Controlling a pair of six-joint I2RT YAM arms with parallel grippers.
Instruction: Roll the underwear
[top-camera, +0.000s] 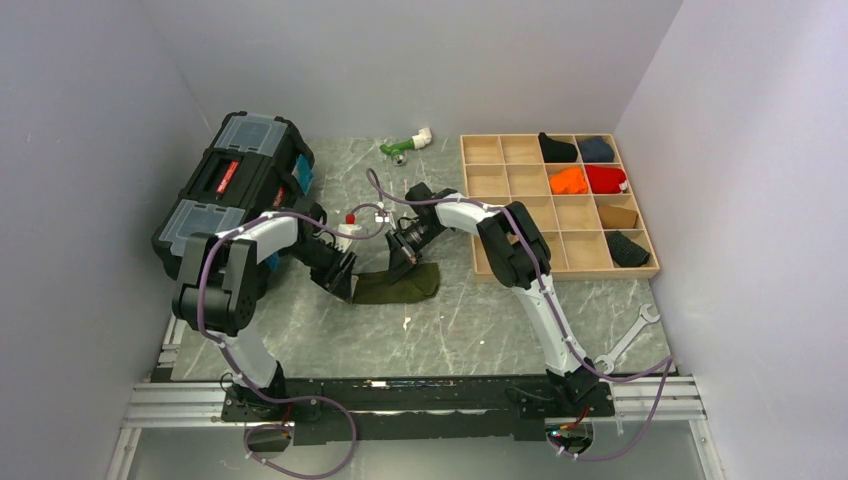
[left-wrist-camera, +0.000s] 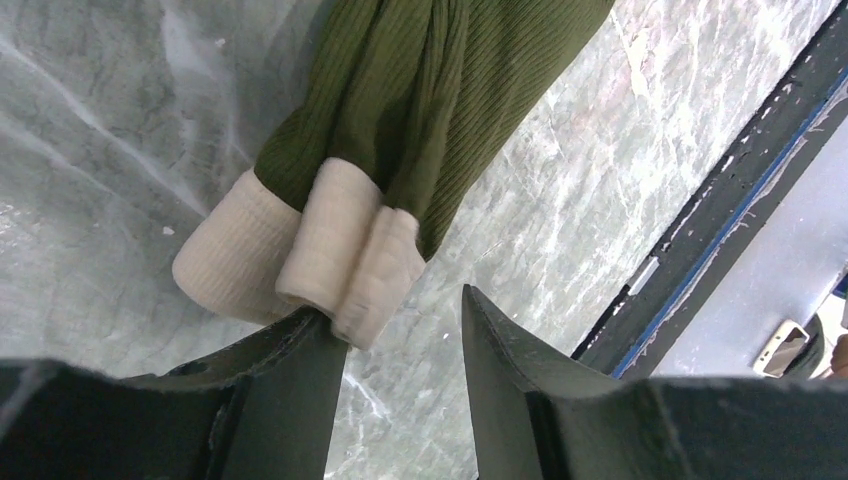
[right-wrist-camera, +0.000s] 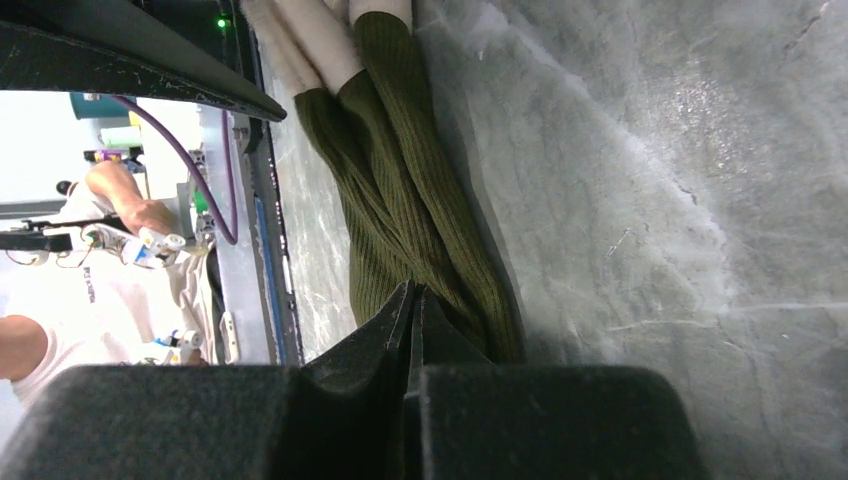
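Observation:
The dark olive underwear (top-camera: 395, 288) lies lengthwise on the grey marbled table, folded into a long strip with ribbed cloth. Its cream waistband (left-wrist-camera: 330, 235) is at the left end, bunched in several layers. My left gripper stands at that end with its fingers apart, the band's folded edge resting by one fingertip and free space beside the other. Over the middle of the strip, my right gripper has its fingertips together on the olive cloth, pinching a fold; the exact amount between them is hidden.
A wooden compartment box (top-camera: 487, 181) with rolled garments in several cells stands at the right. Black cases (top-camera: 228, 175) are stacked at the left, a green and white tool (top-camera: 408, 142) lies behind, and a wrench (top-camera: 628, 338) lies front right. Table in front of the strip is clear.

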